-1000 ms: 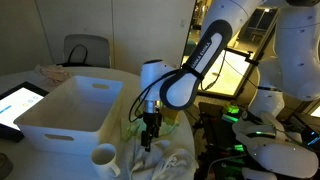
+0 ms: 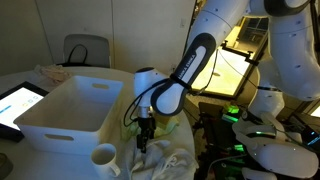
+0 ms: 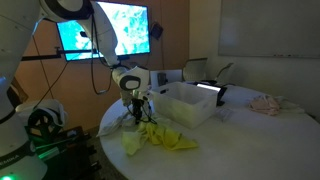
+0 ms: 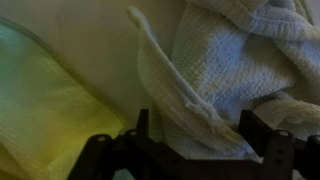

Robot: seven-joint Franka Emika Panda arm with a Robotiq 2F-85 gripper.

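A whitish cloth (image 2: 170,164) lies crumpled near the front of the table, with a raised fold (image 4: 175,85) visible in the wrist view. My gripper points down over this cloth, its fingers (image 4: 250,127) spread apart. Part of the fold lies in the gap, but nothing is clamped. Beside it is a yellow-green cloth (image 4: 45,100), seen as a spread yellow cloth (image 3: 168,138) in exterior view 2. Whether the fingertips touch the white cloth is hard to tell.
An open white box (image 2: 75,112) stands behind and left of my gripper. A white mug (image 2: 105,160) is close by on the left, and a lit tablet (image 2: 16,108) lies farther out. At the far side rests a pinkish cloth (image 3: 267,104). Much of the table (image 3: 245,145) is bare.
The arm has come down a little and shifted slightly left in exterior view 1, bringing my gripper lower at the white cloth. The cloths and the box look unmoved.
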